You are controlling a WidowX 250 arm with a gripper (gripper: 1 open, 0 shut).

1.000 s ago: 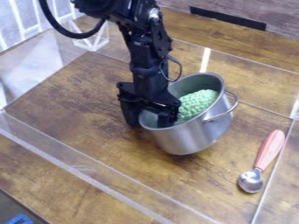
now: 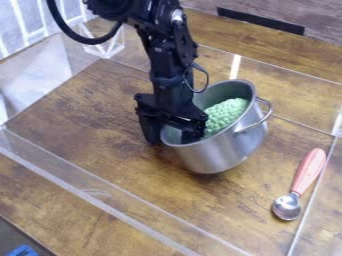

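Note:
A steel pot (image 2: 227, 150) with side handles sits tilted on the wooden table, with a bumpy pale green object (image 2: 227, 115) inside it. The black gripper (image 2: 174, 129) is down at the pot's left side, its lower part overlapping the rim and partly inside. Its fingertips are dark and partly hidden, so I cannot tell whether they are open or shut, or whether they hold the rim.
An ice-cream scoop (image 2: 305, 180) with a pink handle lies to the right of the pot. The wooden table (image 2: 74, 140) is clear on the left and in front, crossed by clear strips near its edges.
The pot has risen very slightly on its right side; the gripper has barely moved.

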